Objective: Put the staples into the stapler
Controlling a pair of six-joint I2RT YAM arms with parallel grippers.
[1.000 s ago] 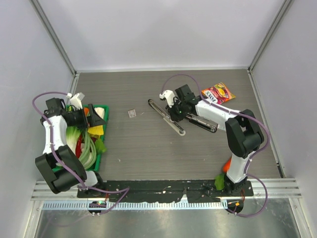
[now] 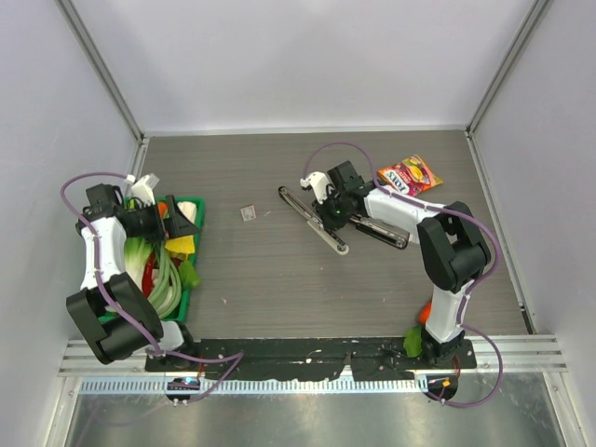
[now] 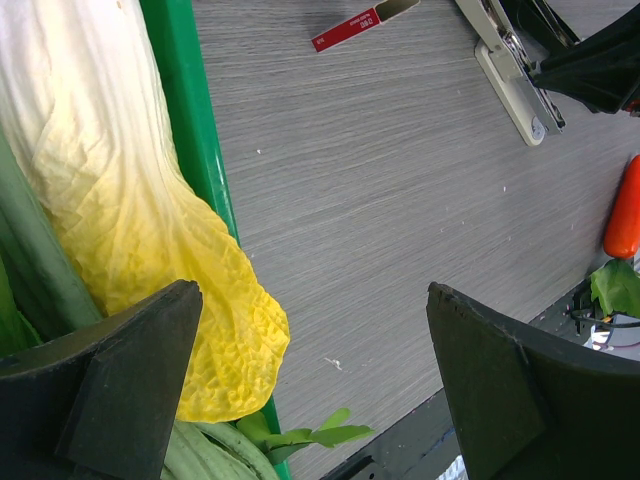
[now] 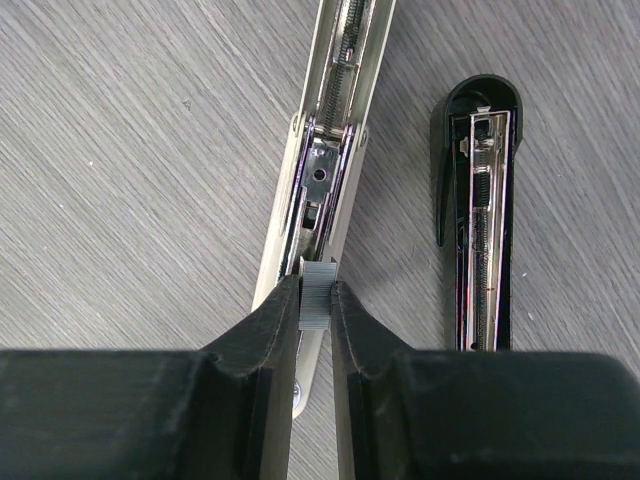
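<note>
A white stapler lies opened out flat on the table; its spring-fitted lid [image 4: 345,75] and its base [image 2: 337,244] form one long line. My right gripper is shut on a short strip of silver staples [image 4: 316,290], held over the stapler's open channel. Whether the strip touches the channel is hard to tell. To its right lies a second, black stapler [image 4: 483,220], also opened. My left gripper stands open over the vegetable basket, nothing between its fingers. A small red-and-white staple box [image 3: 360,25] rests between the basket and the white stapler.
The green basket [image 3: 195,100] at the left is full of vegetables. A red chip bag [image 2: 410,175] lies at the back right. Near the front right is a red vegetable [image 3: 625,210] by the arm's base. Bare table spreads across the front middle.
The right arm has shifted very slightly left, with its gripper staying over the white stapler. Nothing else has visibly moved.
</note>
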